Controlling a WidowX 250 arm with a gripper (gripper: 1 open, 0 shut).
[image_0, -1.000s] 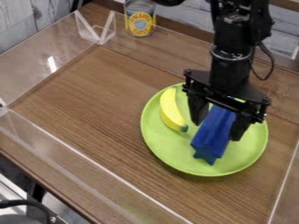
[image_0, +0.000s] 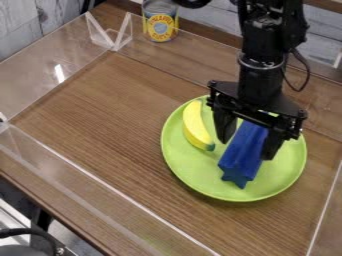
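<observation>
A green plate (image_0: 274, 185) sits on the wooden table, holding a yellow banana (image_0: 195, 125) on its left and a blue block (image_0: 241, 160) toward its middle and right. My black gripper (image_0: 251, 130) is low over the plate, around the upper part of the blue block, with fingers either side. Whether it touches or grips the block cannot be made out.
A can (image_0: 159, 22) with a yellow label stands at the back left beside a clear plastic bracket. The table (image_0: 94, 130) is clear left of the plate. A wall borders the far left.
The gripper has shifted very slightly over the blue block; the plate and banana stay where they were.
</observation>
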